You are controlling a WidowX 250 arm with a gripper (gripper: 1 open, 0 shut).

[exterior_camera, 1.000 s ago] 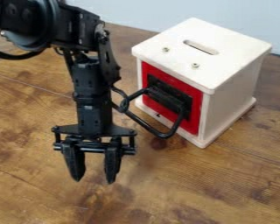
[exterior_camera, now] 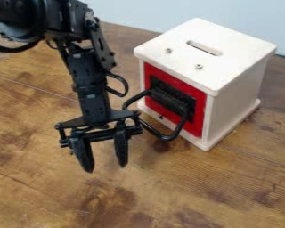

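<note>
My black gripper (exterior_camera: 104, 153) hangs above the wooden floor at the centre left, its two fingers apart and pointing down, with nothing between them. To its right stands a cream wooden box (exterior_camera: 234, 62) with a slot in its top and a red front panel (exterior_camera: 196, 125) bearing a black part. A black looped handle or cable sticks out from that front toward my arm, apart from the fingertips.
The wooden floor (exterior_camera: 192, 187) is clear in front of the box and around the gripper. A pale wall (exterior_camera: 133, 9) runs along the back.
My gripper has risen slightly and shifted a little, with its fingers still apart. The box stands where it was.
</note>
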